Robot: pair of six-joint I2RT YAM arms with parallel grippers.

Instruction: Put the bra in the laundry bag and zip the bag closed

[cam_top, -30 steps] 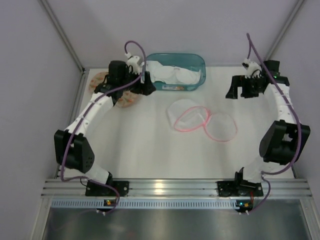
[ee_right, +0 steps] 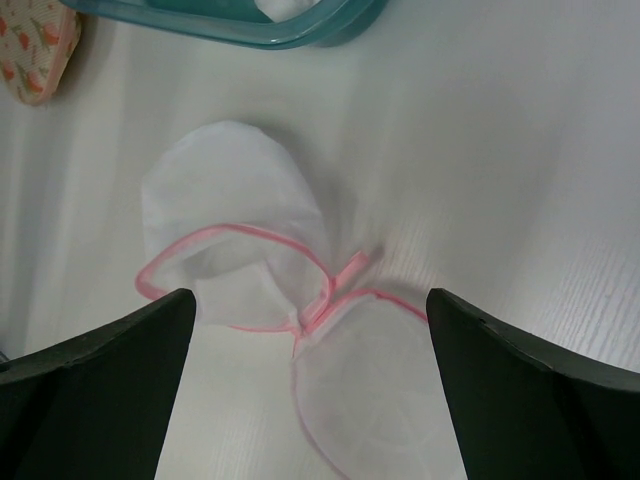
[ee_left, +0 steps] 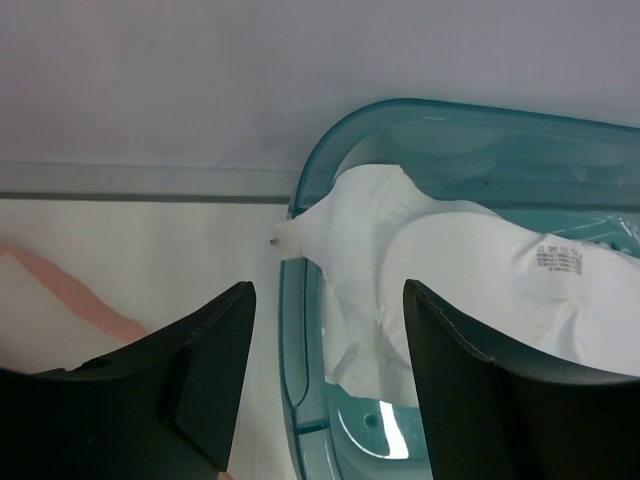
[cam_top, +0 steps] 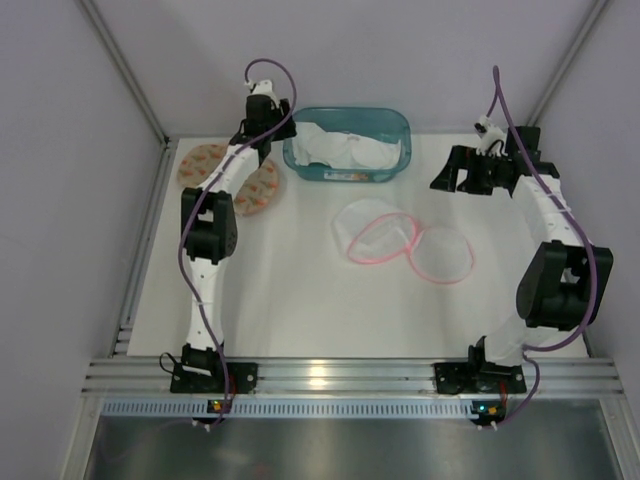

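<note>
The white bra (cam_top: 350, 150) lies in the teal basket (cam_top: 390, 172), one end draped over the left rim in the left wrist view. My left gripper (cam_top: 290, 130) is above that end, its fingers (ee_left: 222, 345) apart on either side of the basket's left wall, with no cloth held. The mesh laundry bag (cam_top: 370, 228) lies flat on the table, its pink-edged mouth spread and its round flap (ee_right: 375, 390) folded toward the front right. My right gripper (cam_top: 450, 170) hangs open and empty at the right; the bag shows between its fingers in the right wrist view.
A patterned round item (cam_top: 255, 190) lies on the table left of the basket, partly under the left arm. The front of the table (cam_top: 310, 310) is bare, as is its right side. The back wall stands close behind the basket.
My left gripper has moved up and back to the basket's left end, its arm stretching further. The right gripper has shifted slightly left. Bra and bag lie unchanged.
</note>
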